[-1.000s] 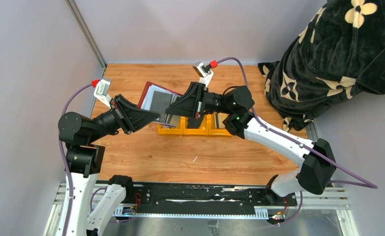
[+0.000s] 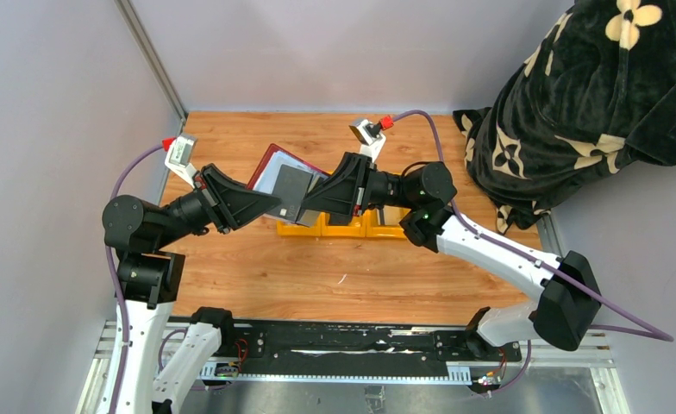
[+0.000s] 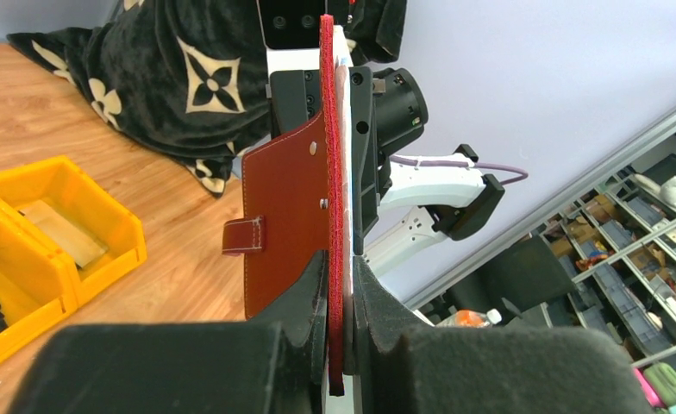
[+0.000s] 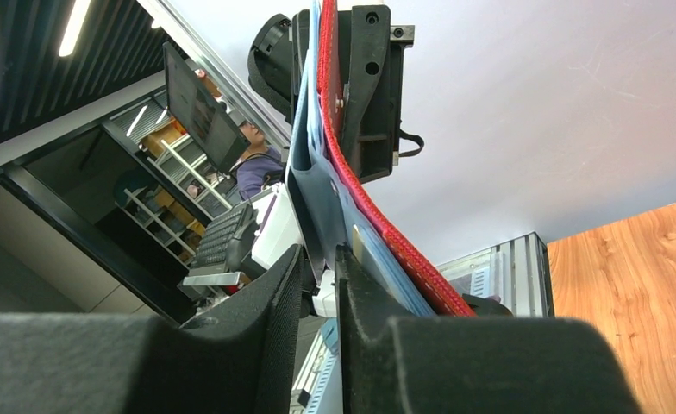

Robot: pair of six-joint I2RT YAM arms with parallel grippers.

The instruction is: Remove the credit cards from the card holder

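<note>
Held up above the table is an open card holder with a red-brown leather cover and pale blue inner pages. In the top view a grey card shows on the pages. My left gripper is shut on the holder at its left side, and its edge stands upright between the fingers. Across from it, my right gripper is open at the pages' edge. A page flap hangs close to its fingertips; whether it sits between them is hard to tell.
Below the holder, yellow bins stand on the wooden table, with a dark item in one and a light one in another. A dark patterned cloth drapes over the back right. The table's front half is clear.
My right gripper has shifted slightly right and toward the front. The cover's upper corner has swung a little right, while the left arm has kept its place.
</note>
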